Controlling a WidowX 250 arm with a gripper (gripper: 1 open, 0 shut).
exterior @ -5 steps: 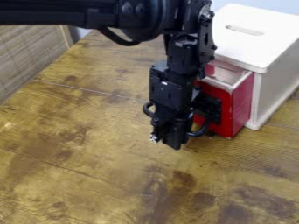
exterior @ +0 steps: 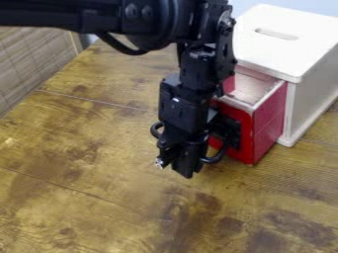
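My black gripper (exterior: 180, 158) hangs low over the wooden table, just in front of the red-fronted drawer (exterior: 264, 121) of a white box (exterior: 284, 49). The drawer is pulled partly out, its pale inside showing. The gripper body hides part of the drawer's front, and whether the fingers are open or shut is unclear.
The wooden table (exterior: 79, 178) is clear to the left and in front. A slatted panel (exterior: 27, 64) stands at the back left.
My gripper has shifted slightly left and down in the view since a second ago. The drawer has slid slightly further out.
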